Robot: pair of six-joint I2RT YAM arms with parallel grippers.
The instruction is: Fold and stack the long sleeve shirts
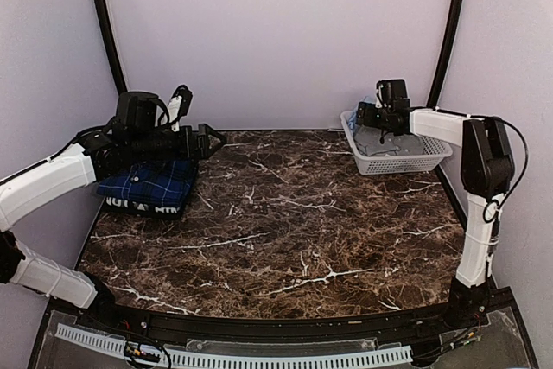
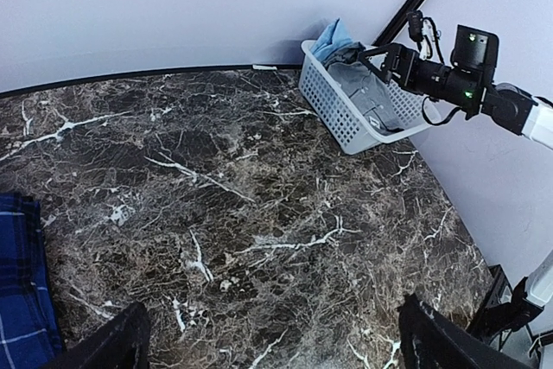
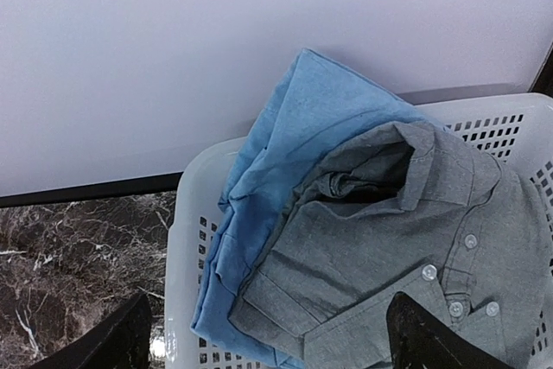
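In the white basket (image 1: 402, 164) at the back right lie a grey buttoned shirt (image 3: 363, 248) and, under its left edge, a light blue shirt (image 3: 259, 187), both crumpled. My right gripper (image 1: 367, 114) hangs over the basket's left part, open, with the shirts below and apart from its fingers (image 3: 121, 334). On the left of the table rests a folded stack with a dark blue plaid shirt (image 1: 151, 187) on top. My left gripper (image 1: 210, 141) is open and empty, above the table just right of that stack.
The dark marbled table (image 1: 294, 231) is bare between stack and basket. A pale wall (image 1: 276, 41) stands close behind the basket, and another side wall is near its right.
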